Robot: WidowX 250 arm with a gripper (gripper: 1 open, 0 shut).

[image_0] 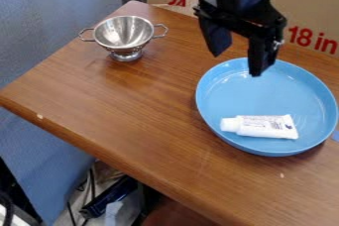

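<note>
My black gripper (239,54) hangs from the top of the view, above the upper left rim of a blue plate (265,99), with its fingers pointing down and apart and nothing visible between them. A white tube (259,126) lies on the lower part of the plate. A small steel colander (125,34) with two handles stands on the wooden table at the upper left, apart from the plate.
The wooden table (133,116) has free room left of the plate and in front of it. A cardboard sheet (304,2) stands along the back. The table's left edge drops to cables and other items below.
</note>
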